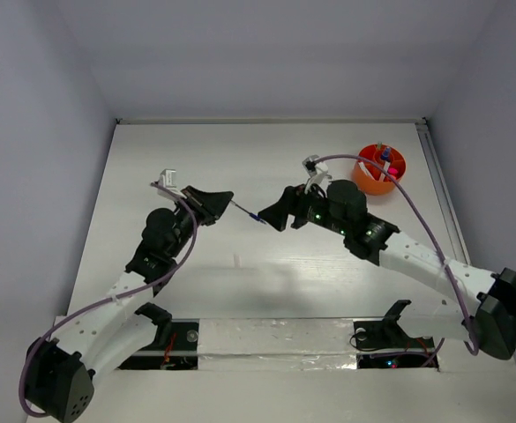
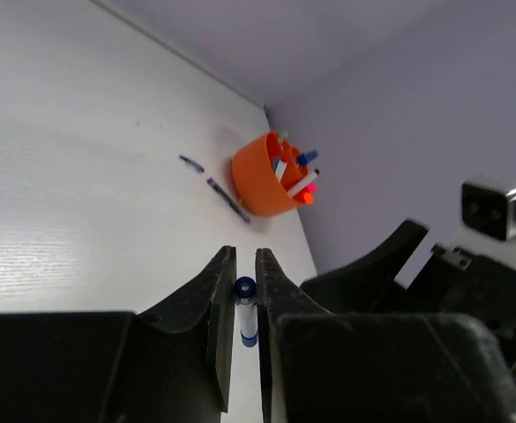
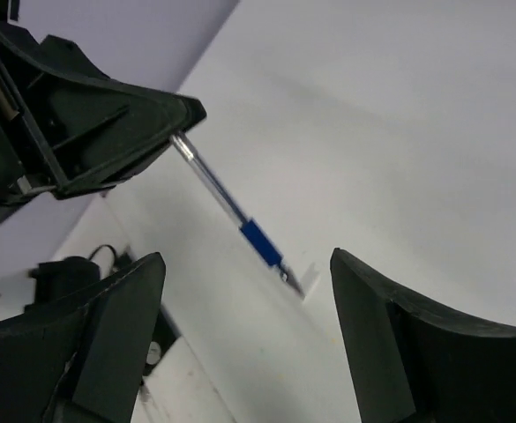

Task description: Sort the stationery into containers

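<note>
My left gripper (image 1: 227, 197) is shut on one end of a pen (image 1: 250, 212), silver with a blue section, which sticks out toward my right gripper (image 1: 284, 220). The right wrist view shows the pen (image 3: 260, 242) below and between the spread fingers of my right gripper, which is open and not touching it. An orange cup (image 1: 372, 183) holds several pens and markers at the back right. In the left wrist view, two more pens (image 2: 228, 200) (image 2: 190, 164) lie beside the cup.
Grey walls (image 1: 46, 141) bound the white table (image 1: 169, 141) at the back and sides. The table's left and middle back are clear.
</note>
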